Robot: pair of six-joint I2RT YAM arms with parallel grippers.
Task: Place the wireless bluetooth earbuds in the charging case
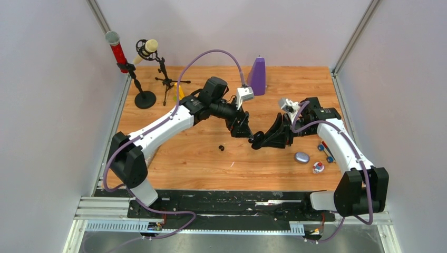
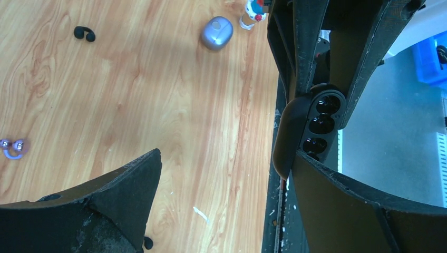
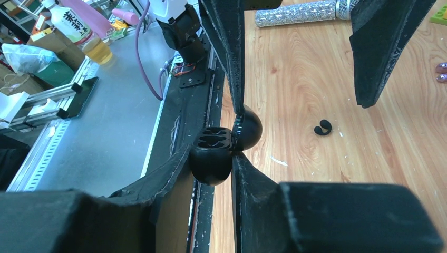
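My right gripper is shut on the black charging case (image 3: 210, 164), held above the table. The case's lid (image 3: 251, 128) is swung up, and dark wells show inside with no earbud seen in them. Open and empty, my left gripper has one fingertip (image 2: 311, 168) right by the case and lid; whether it touches cannot be told. One black earbud (image 3: 323, 127) lies on the wood, left of the case in the top view. Another black earbud (image 2: 84, 33) lies farther off in the left wrist view; the top view does not show it.
Left of the right forearm lie a silver-blue oval case (image 1: 302, 157) and a small figure (image 1: 318, 167). Purple earbuds (image 2: 13, 147) rest on the table. A purple block (image 1: 257, 76) and microphone stands (image 1: 145, 99) stand at the back. The front middle is clear.
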